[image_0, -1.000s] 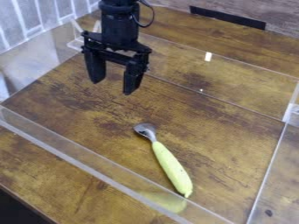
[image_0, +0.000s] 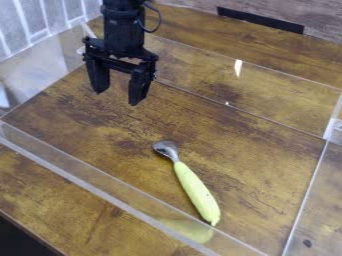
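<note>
My black gripper (image_0: 118, 76) hangs over the back left of the wooden floor of a clear-walled enclosure, its two fingers spread open with nothing seen between them. A spoon with a metal head and a long yellow-green handle (image_0: 197, 190) lies at the front right, head toward the back left, apart from the gripper.
Clear low walls (image_0: 323, 170) border the wooden surface (image_0: 241, 130) at the sides and front. The middle and right of the floor are free apart from the spoon. A white brick-patterned wall (image_0: 20, 25) stands at the back left.
My gripper has moved a little to the left and upward in the view over the last second. The spoon lies as before.
</note>
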